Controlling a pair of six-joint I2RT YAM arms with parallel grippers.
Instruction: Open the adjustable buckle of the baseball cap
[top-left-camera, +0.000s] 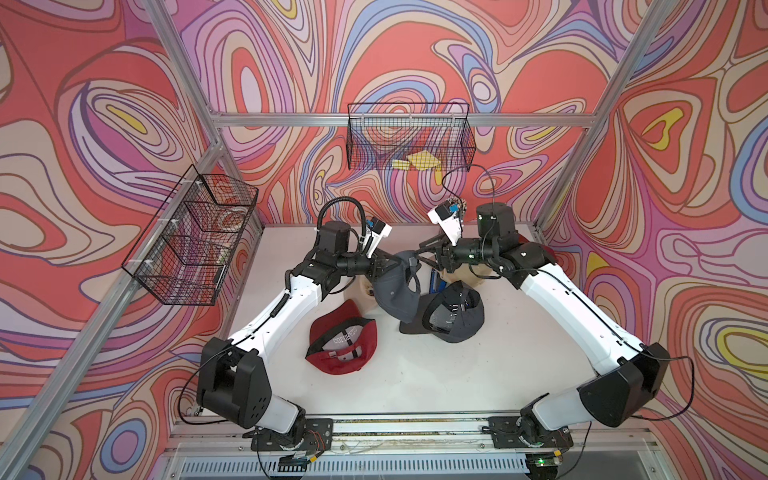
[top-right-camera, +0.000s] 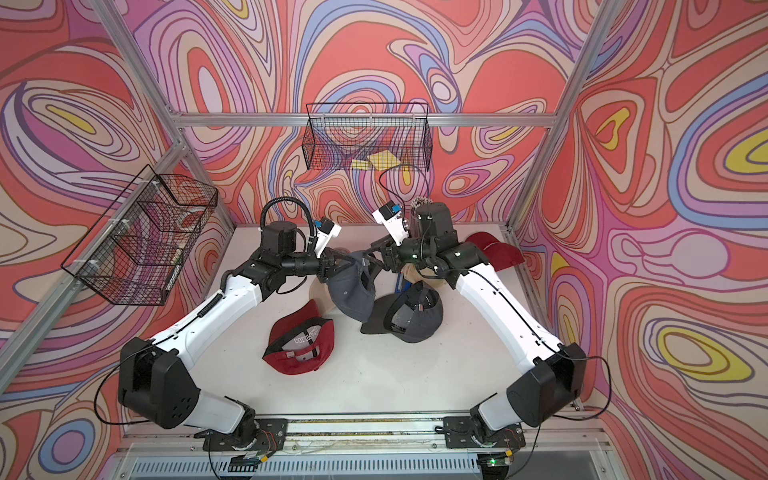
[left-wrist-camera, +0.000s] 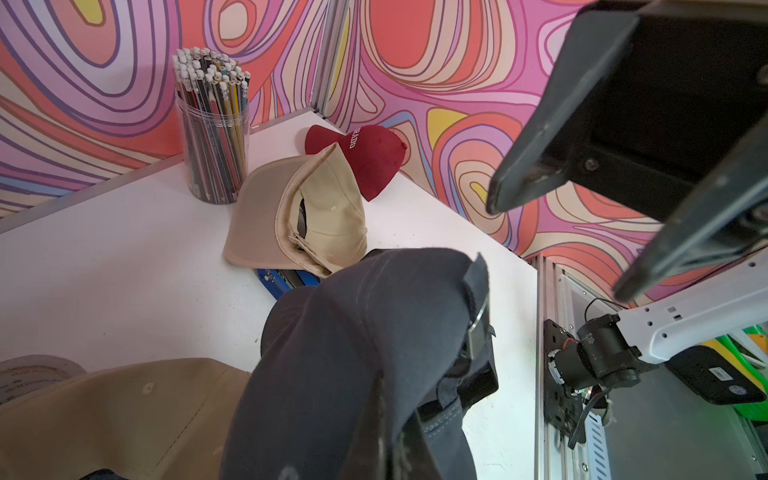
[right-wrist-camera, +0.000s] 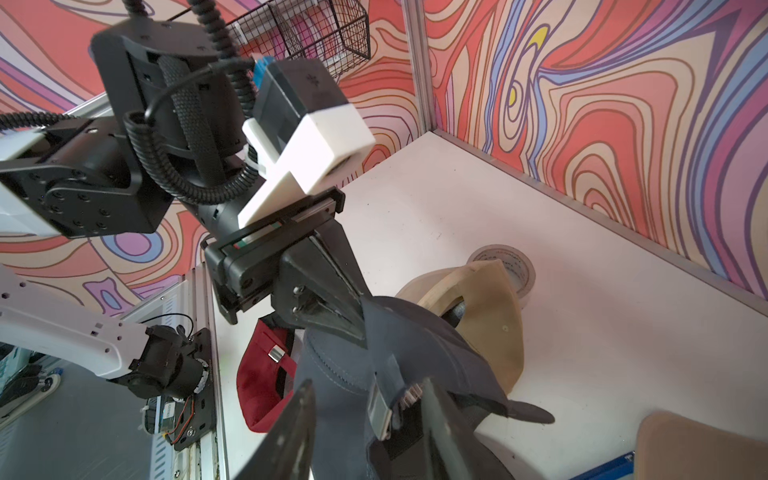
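Note:
A dark grey baseball cap (top-left-camera: 397, 292) hangs above the table, its edge pinched by my left gripper (top-left-camera: 384, 265). In the right wrist view, the left fingers (right-wrist-camera: 332, 308) close on the cloth near the back strap. The metal buckle (right-wrist-camera: 379, 412) on that strap faces my right gripper, whose fingers stand apart with nothing gripped between them. From the left wrist view, the buckle (left-wrist-camera: 477, 332) shows at the cap's right side, and the right gripper's fingers (left-wrist-camera: 552, 120) hang open, clear of it. How far the strap runs through the buckle is hard to tell.
A second dark cap (top-left-camera: 456, 316) and a red cap (top-left-camera: 344, 340) lie on the table. Behind are a tan cap (left-wrist-camera: 320, 208), another red cap (left-wrist-camera: 372, 156), a pencil jar (left-wrist-camera: 212, 136) and a tape roll (right-wrist-camera: 512, 268). The front middle of the table is free.

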